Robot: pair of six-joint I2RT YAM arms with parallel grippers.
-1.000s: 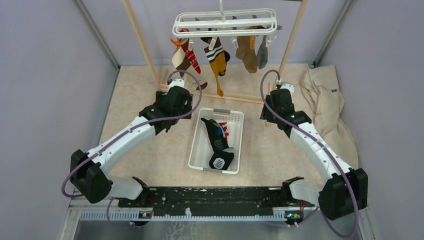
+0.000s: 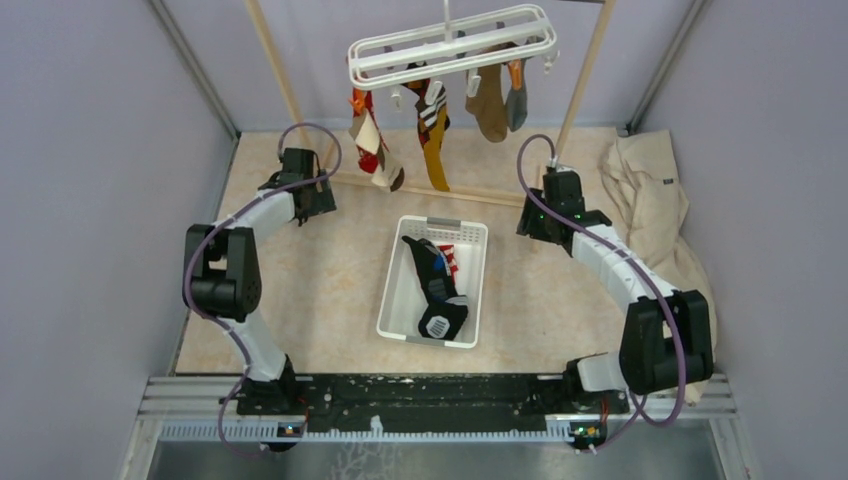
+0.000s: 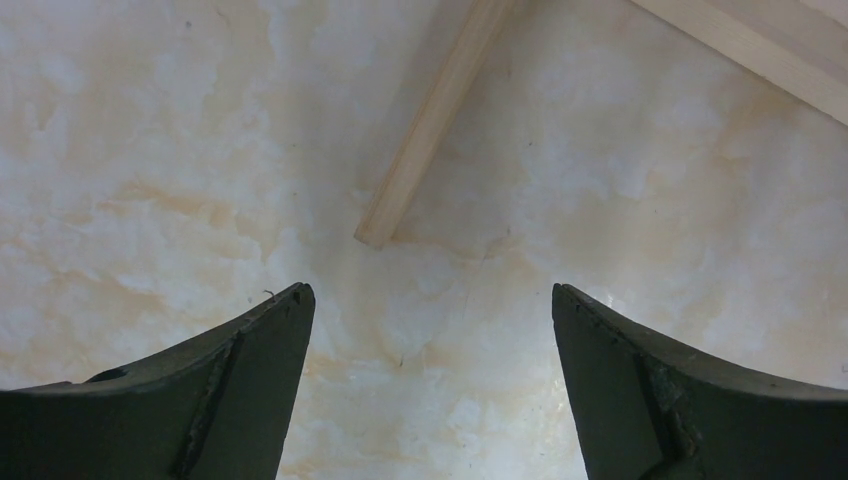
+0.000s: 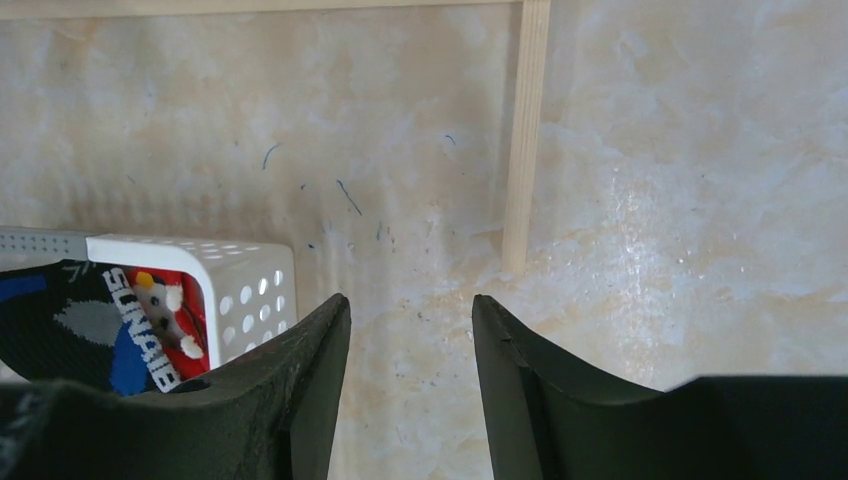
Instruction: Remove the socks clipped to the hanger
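From the white hanger [image 2: 450, 45] at the top hang several socks: a red and cream pair [image 2: 371, 140] at the left, a mustard striped sock [image 2: 434, 140] in the middle, a brown sock [image 2: 487, 105] and a grey sock [image 2: 516, 103] at the right. Below stands a white basket [image 2: 397, 300], holding a black sock [image 2: 436, 285] and a red patterned piece [image 2: 449, 259]. My left gripper is open over bare floor, left of the hanging socks. Right of the basket, my right gripper also stands open with nothing between its fingers.
Wooden bars of the stand [image 2: 480, 196] lie on the floor behind the basket, with poles rising at both sides. A beige cloth bag [image 2: 645, 180] lies at the far right. Floor on both sides of the basket is free.
The left arm has drawn back to the left, away from the socks and basket. My right arm has shifted only slightly. The hanger and its socks have swung and turned.
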